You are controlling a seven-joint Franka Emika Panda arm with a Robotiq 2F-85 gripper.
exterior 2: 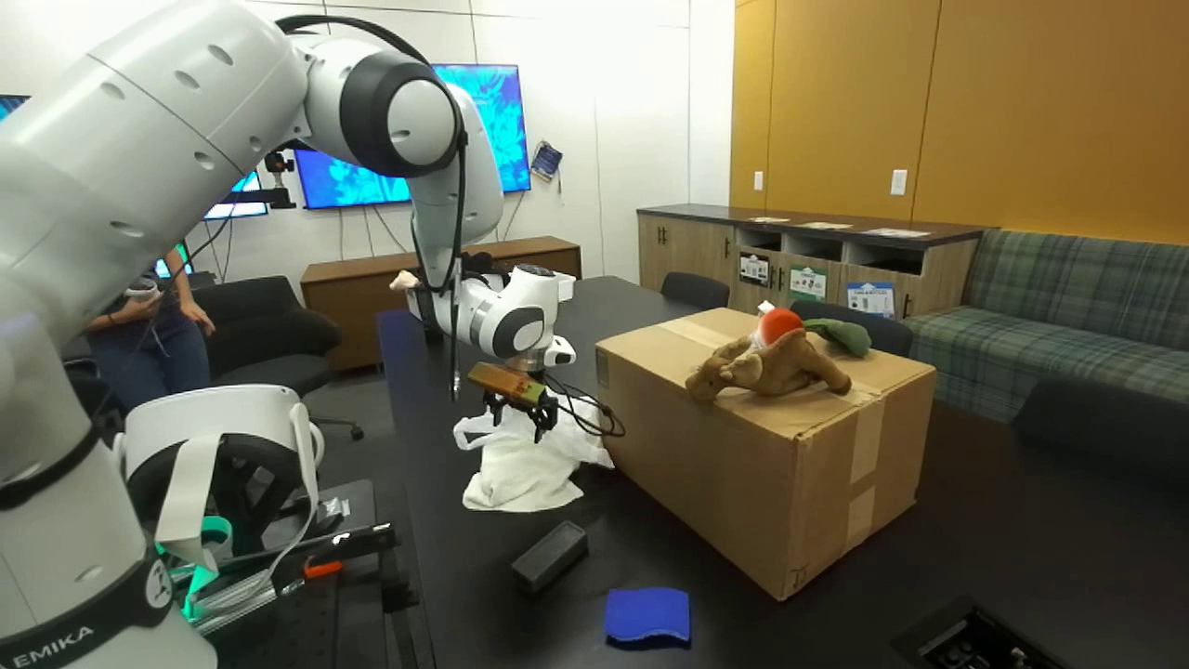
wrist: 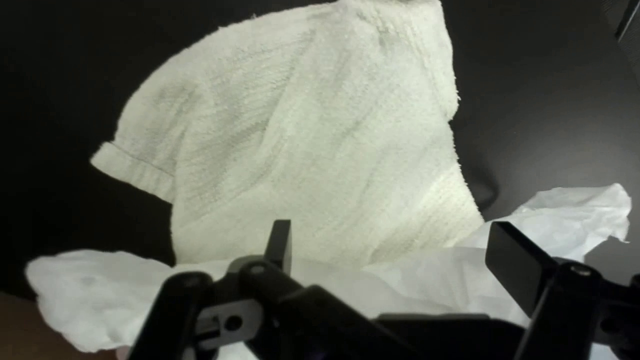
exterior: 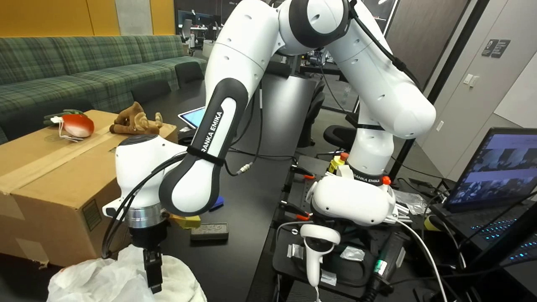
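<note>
A cream-white towel [wrist: 318, 132] lies spread and wrinkled on the black table, filling most of the wrist view. Crumpled white plastic [wrist: 90, 294], apparently a bag, overlaps the towel's near part and sticks out on both sides. Above them my gripper is open, its black fingers wide apart with nothing held between them. In exterior view 1 the gripper points down over the towel [exterior: 178, 282] and the white bag [exterior: 103, 282]. Exterior view 2 shows the towel [exterior 2: 518, 479] hanging out from the bag; whether the fingertips touch either is hard to tell.
A large cardboard box [exterior 2: 697, 479] stands close beside the bag, with a plush animal [exterior 2: 780, 373] and other toys on top. A dark eraser-like block [exterior 2: 551, 556] and a blue pad [exterior 2: 648, 615] lie on the table. Open table surface extends around these two.
</note>
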